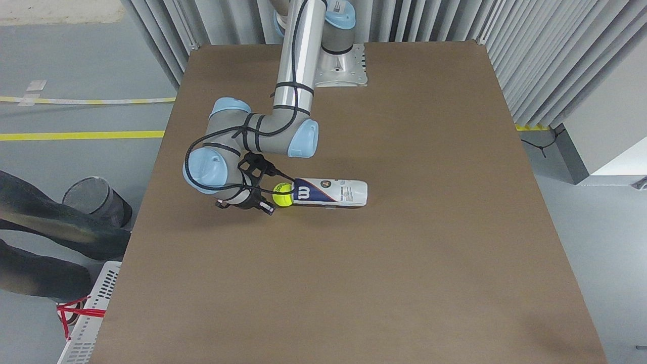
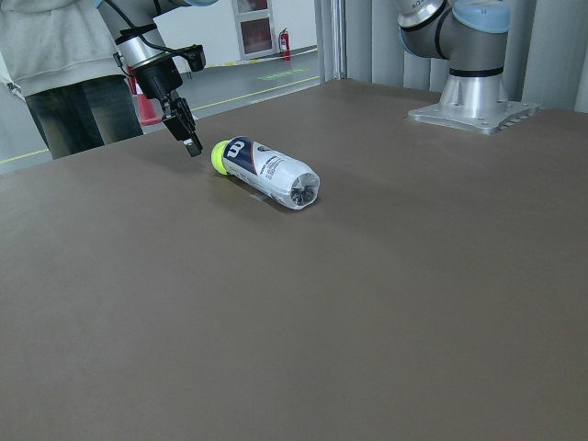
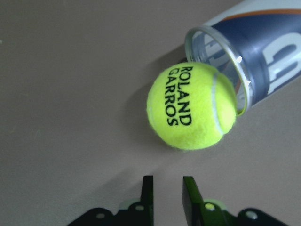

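A yellow-green tennis ball (image 3: 190, 108) marked Roland Garros (image 1: 282, 197) rests on the table at the open mouth of a clear tube (image 1: 330, 191) with a navy and white label, lying on its side (image 2: 271, 175). My gripper is above the table beside the ball, on the side away from the tube, its black fingertips apart with nothing between them; in the left view the gripper (image 2: 188, 138) hangs just left of the ball.
The brown table (image 1: 424, 261) is otherwise clear. The arm's base (image 2: 473, 115) stands at the back. A person's legs (image 1: 60, 224) are beside the left edge, off the table.
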